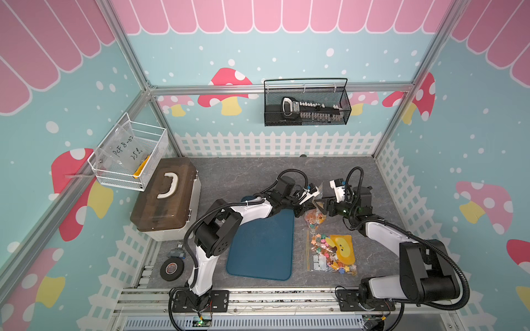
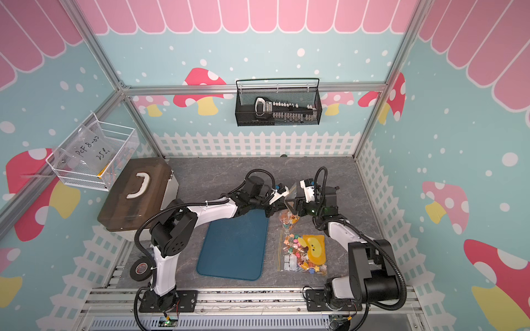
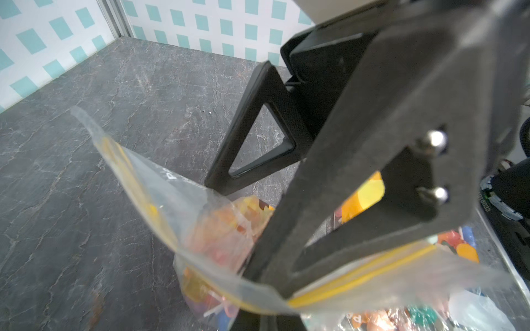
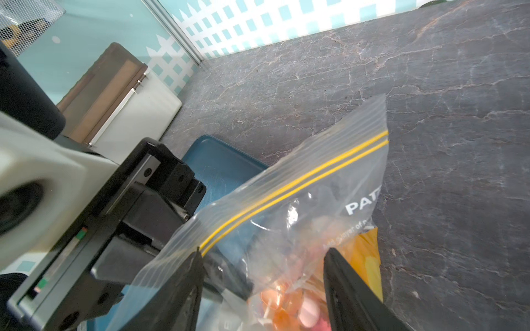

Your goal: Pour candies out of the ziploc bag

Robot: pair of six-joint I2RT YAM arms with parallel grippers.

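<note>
Standing upright in the right wrist view is a clear ziploc bag [image 4: 353, 182] with a yellow double zip line, its orange and pink candies [image 4: 284, 303] low inside. My left gripper is shut on the bag's film, its tips partly covered by plastic in the left wrist view. From the right, my right gripper reaches up to the bag, open, its fingers [image 4: 185, 295] apart with the bag's upper part seen in the gap. In the left wrist view, one of its fingers [image 3: 353, 182] overlaps the bag's mouth edge. A blue tray [image 1: 259, 248] lies left of the bag.
In front of the bag lies a second clear bag [image 1: 320, 263] of mixed sweets with a yellow packet [image 1: 344, 251]. The brown-lidded box [image 1: 165, 193] stands left, the black tape roll [image 1: 171, 268] front left. Table behind the arms is clear.
</note>
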